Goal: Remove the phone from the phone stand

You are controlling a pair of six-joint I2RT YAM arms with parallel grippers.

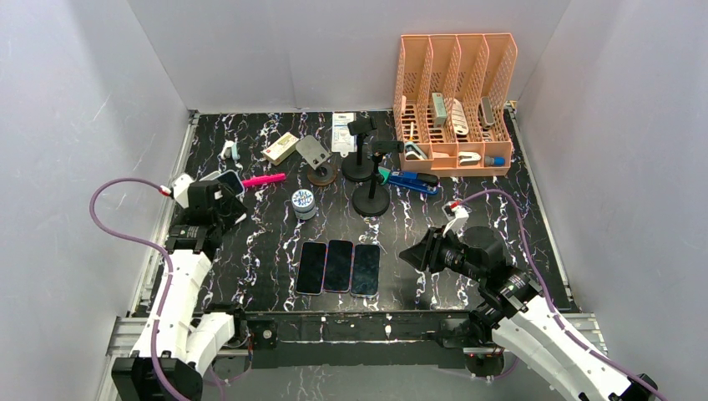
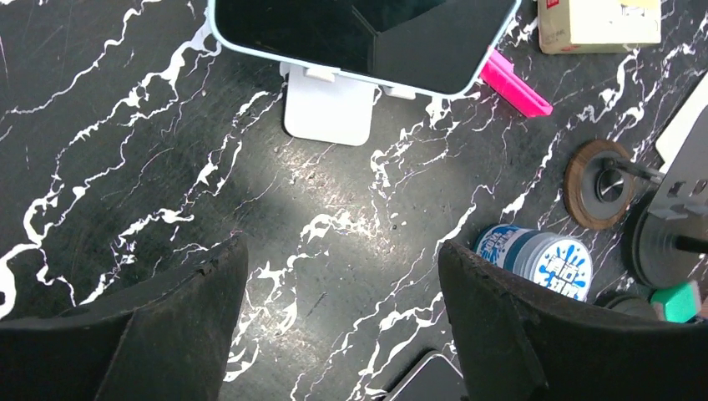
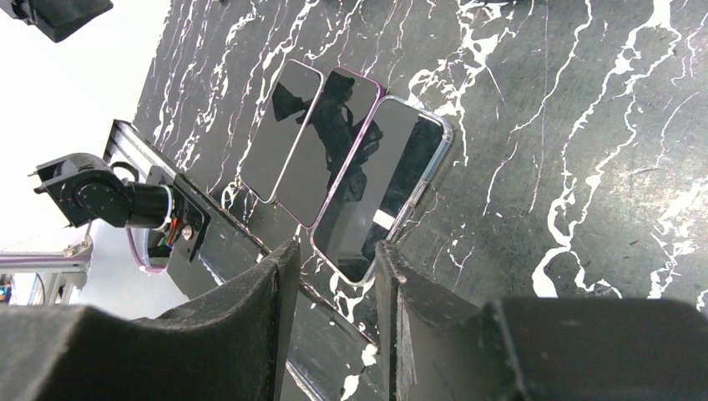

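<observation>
A phone with a pale blue frame (image 2: 359, 33) rests on a white stand (image 2: 327, 113) at the table's left, partly covered by the left arm in the top view. My left gripper is open, facing the stand, empty between its fingers. My right gripper is low on the right, its fingers part open with nothing held, beside three phones lying flat (image 1: 338, 266) at the front centre.
Black stands (image 1: 370, 199), a metal stand (image 1: 314, 152), a round tin (image 1: 303, 203), a pink marker (image 1: 264, 180) and a yellow box (image 1: 280, 149) occupy the middle and back. An orange organiser (image 1: 455, 75) is at back right.
</observation>
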